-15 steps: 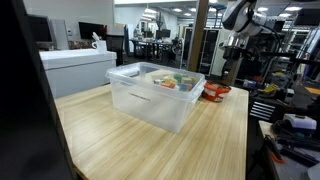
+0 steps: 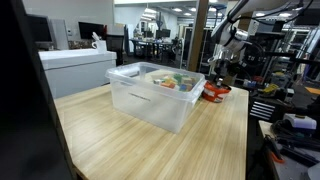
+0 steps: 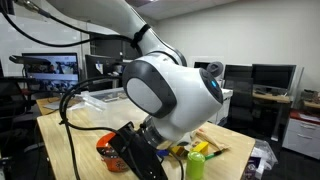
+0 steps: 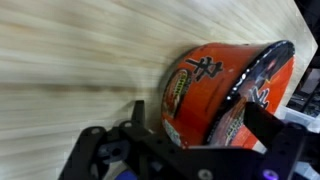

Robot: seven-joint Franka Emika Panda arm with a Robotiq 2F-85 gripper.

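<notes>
A red object with black bands and dark markings (image 4: 205, 82) lies on the wooden table, filling much of the wrist view. My open gripper is close to it, with one dark finger on each side of its near end. Whether the fingers touch it I cannot tell. From exterior view 1 the red object (image 2: 213, 92) appears at the table's far right end, the gripper (image 2: 217, 76) just above it. The gripper's dark body covers part of the red object in exterior view 2, where the rest (image 3: 112, 150) shows at its left.
A clear plastic bin (image 2: 150, 101) holding colourful items stands mid-table. In exterior view 2 a green item (image 3: 196, 165) stands right of the arm, near blue and yellow things. Bare table (image 2: 130, 145) stretches in front of the bin.
The arm has come down and leftward in exterior view 1, bringing the gripper closer to the red object. The bin has stayed where it was.
</notes>
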